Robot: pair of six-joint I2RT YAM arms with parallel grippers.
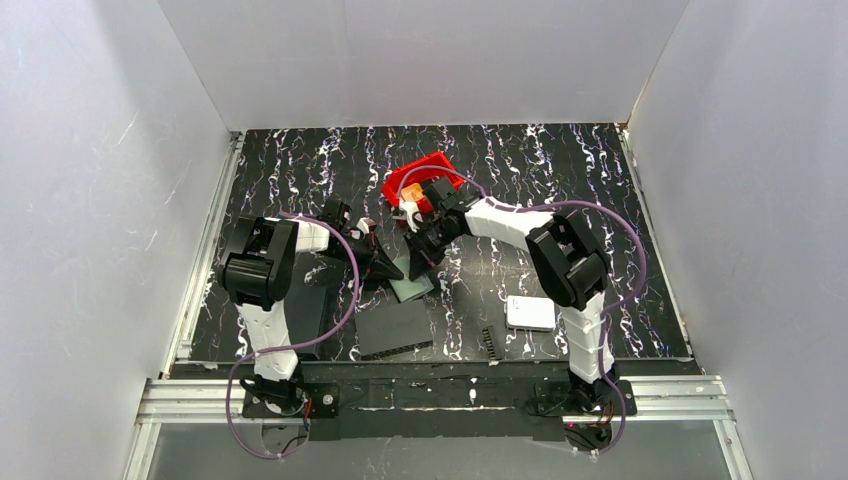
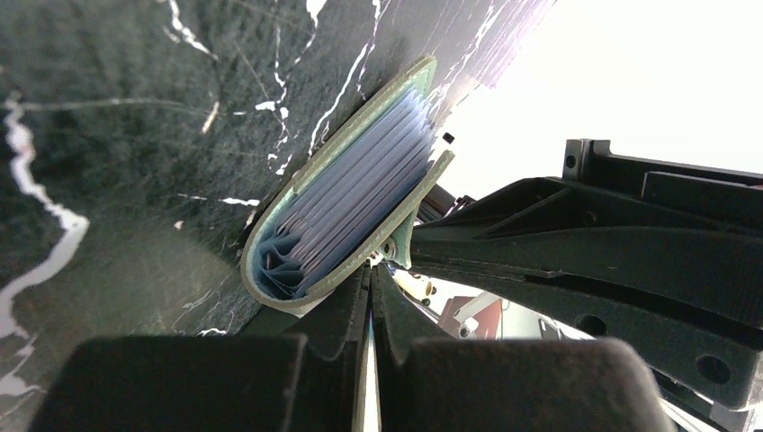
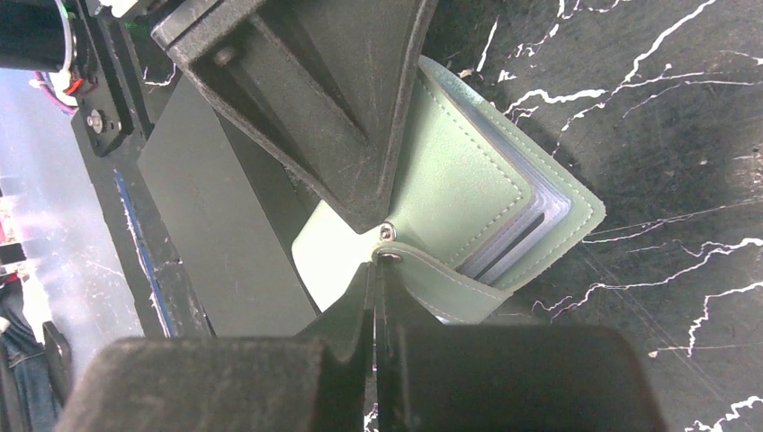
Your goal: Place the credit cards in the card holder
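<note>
The pale green card holder [image 1: 408, 288] lies on the dark marbled table, partly covered by both arms' tips. Looking from the left wrist, the holder [image 2: 297, 193] shows a stack of thin clear sleeves between its covers. My left gripper is shut, its tips at the holder's near edge. Seen from the right wrist, the holder's strap [image 3: 450, 281] with a metal snap lies by the tips of my right gripper, which is shut. Whether either pinches a thin edge is unclear. The left gripper's dark finger [image 3: 360, 171] overlaps the holder there. No loose card is clearly visible.
Behind the arms sits a red basket [image 1: 390, 191] with an orange item [image 1: 413, 193] inside. A dark flat panel [image 1: 393, 327] lies in front of the holder. Farther right are a white box [image 1: 530, 313] and a small black strip [image 1: 490, 342]. The table's right side is mostly clear.
</note>
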